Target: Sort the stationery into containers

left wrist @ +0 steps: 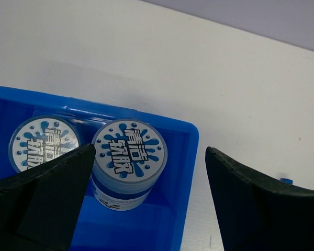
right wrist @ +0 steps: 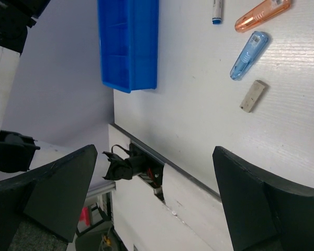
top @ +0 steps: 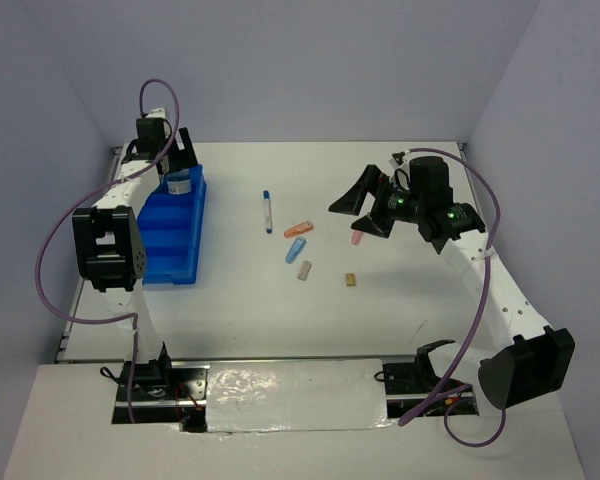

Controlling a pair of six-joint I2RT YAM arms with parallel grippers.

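My left gripper [top: 183, 150] is open above two round lidded jars [left wrist: 128, 151] [left wrist: 42, 141] in the back of the blue tray [top: 185, 250]. My right gripper [top: 360, 210] hangs open over the table's right half. On the table lie a white-blue marker [top: 267, 213], an orange item [top: 298, 229], a blue item [top: 296, 250], a grey block [top: 304, 270], a small yellow block [top: 350, 279] and a pink item [top: 357, 236], partly hidden by the right gripper in the top view.
The tray's front compartments look empty. Bare table [top: 250, 310] surrounds the stationery. Grey walls stand at the back and sides, and purple cables loop over both arms.
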